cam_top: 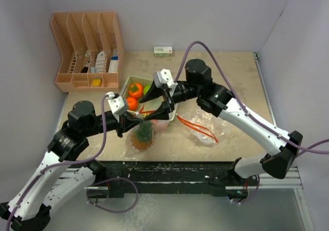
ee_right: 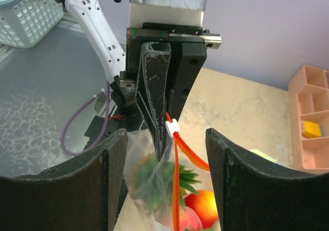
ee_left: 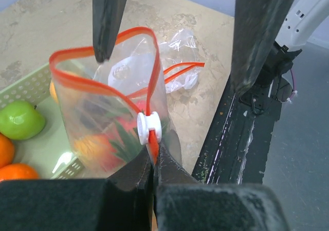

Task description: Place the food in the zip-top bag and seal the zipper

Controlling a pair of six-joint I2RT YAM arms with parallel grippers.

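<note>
A clear zip bag (cam_top: 138, 141) with an orange zipper rim (ee_left: 77, 82) holds a pineapple figure (cam_top: 144, 132) and red-orange food (ee_right: 201, 206). Its mouth gapes in the left wrist view. My left gripper is shut on the corner of the orange rim, just beside the white slider (ee_left: 149, 127). My right gripper (cam_top: 143, 110) stands open over the bag's mouth. In the right wrist view its two fingers (ee_right: 115, 156) lie on either side of the slider (ee_right: 172, 127) and the left fingertips, with nothing gripped between them.
Behind the bag is a green basket (cam_top: 131, 80) with round orange fruits (cam_top: 135, 90) and a green apple (ee_left: 20, 120). Another empty bag with orange strips (cam_top: 198, 128) lies to the right. An organizer (cam_top: 82, 82) and a small box (cam_top: 163, 51) stand at the back. The table's right side is otherwise clear.
</note>
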